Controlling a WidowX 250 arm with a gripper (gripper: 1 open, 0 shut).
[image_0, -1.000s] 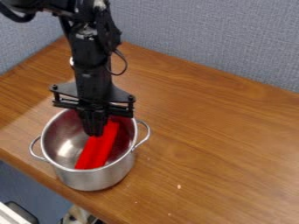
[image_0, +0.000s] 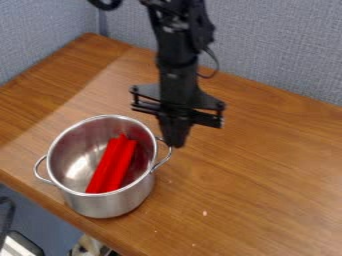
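Observation:
A steel pot (image_0: 80, 190) with two wire handles stands at the lower left of the camera view, holding a long red object (image_0: 114, 162) that lies lengthwise inside. My black gripper (image_0: 178, 135) is above the table just right of the pot's back rim, apart from the red object. It looks shut, with nothing visible between its fingers, though its tip is slightly blurred.
The wooden table (image_0: 247, 200) is clear to the right and at the back left. A grey wall (image_0: 281, 50) runs along the back.
My gripper has moved from over the pot to the right and back, clear of the red object, which remains in the pot.

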